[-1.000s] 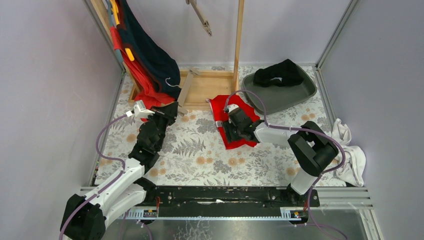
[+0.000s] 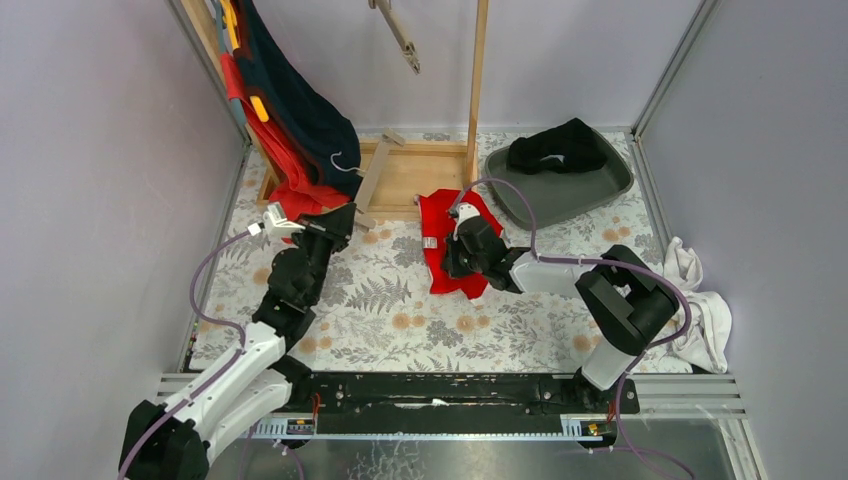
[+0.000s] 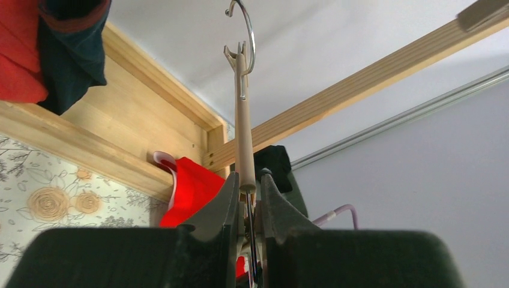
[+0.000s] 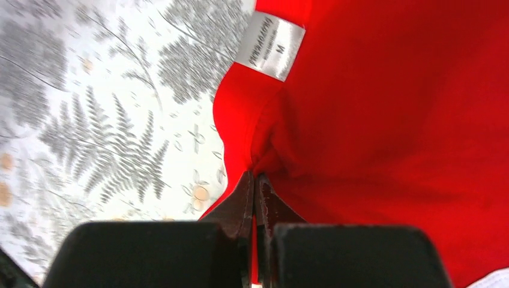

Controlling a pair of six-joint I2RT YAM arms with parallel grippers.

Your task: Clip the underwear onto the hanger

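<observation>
Red underwear [image 2: 437, 222] lies on the patterned table, mid-scene in the top view. A silver label [image 4: 271, 45] shows on its waistband in the right wrist view. My right gripper is shut on the waistband fabric, which is bunched between its fingertips. From above, the right arm hides part of the underwear. My left gripper is shut on the wooden hanger [image 3: 242, 126], which extends away from the fingers. The metal hook [image 3: 249, 36] of the hanger is bare. In the top view the hanger [image 2: 373, 180] stands left of the underwear.
Red and dark garments [image 2: 300, 110] hang at the left on the wooden rack, whose base [image 2: 415, 165] lies behind the underwear. A grey tray [image 2: 570, 205] with a black garment [image 2: 555, 150] is at back right. White cloth [image 2: 705, 320] lies far right. The front table is clear.
</observation>
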